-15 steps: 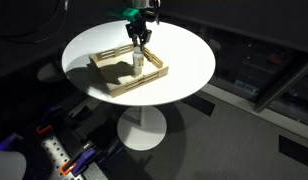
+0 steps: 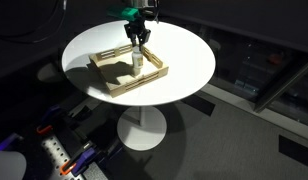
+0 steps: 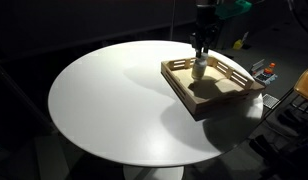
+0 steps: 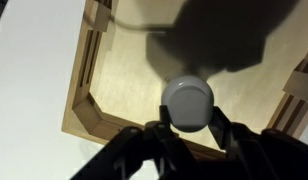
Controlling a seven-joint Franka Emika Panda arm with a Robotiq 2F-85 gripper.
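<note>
A pale bottle with a round light cap (image 4: 189, 102) is upright inside a shallow wooden tray, between my gripper's fingers in the wrist view. From the side it shows as a whitish cylinder (image 3: 199, 68) towards the tray's far side. My gripper is shut on the bottle near its top. The arm reaches down from above, and in the first exterior view the bottle (image 2: 137, 62) hangs or stands just under the fingers. Whether its base touches the tray floor I cannot tell. The wooden tray (image 3: 211, 106) has slotted side walls and looks otherwise empty.
The tray rests on a round white table (image 2: 189, 75) with one central leg. Much of the tabletop (image 3: 104, 100) is bare. An orange-brown chair (image 3: 286, 112) and some small items stand beyond the table on the right.
</note>
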